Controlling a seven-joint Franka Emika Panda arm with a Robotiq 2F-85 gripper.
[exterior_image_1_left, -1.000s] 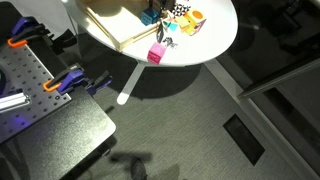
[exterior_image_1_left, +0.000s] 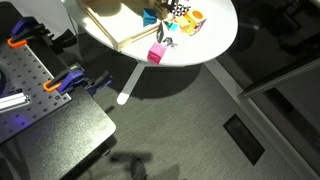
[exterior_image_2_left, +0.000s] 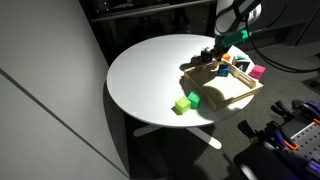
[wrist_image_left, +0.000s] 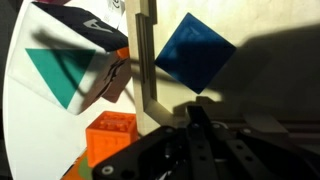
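A blue block (wrist_image_left: 195, 52) lies inside a shallow wooden tray (wrist_image_left: 148, 60), near one of its walls. The same blue block (exterior_image_2_left: 224, 71) sits towards the far end of the tray (exterior_image_2_left: 231, 101) in exterior view 2. At the bottom of the wrist view my gripper is shut, and nothing shows between its fingers. The block appears just beyond the fingertips, apart from them in the picture. In exterior view 1 the blue block (exterior_image_1_left: 150, 17) shows at the tray's corner.
Outside the tray wall are an orange block (wrist_image_left: 110, 137) and a white block with a green triangle (wrist_image_left: 75, 65). A pink block (exterior_image_1_left: 157, 52) stands near the table edge. Green blocks (exterior_image_2_left: 182, 105) lie beside the tray. The white table (exterior_image_2_left: 140, 85) is clear on its left side.
The blue block shows more clearly in exterior view 1 now, where it looked darker and partly covered before. The gripper seems to have shifted slightly away from it.
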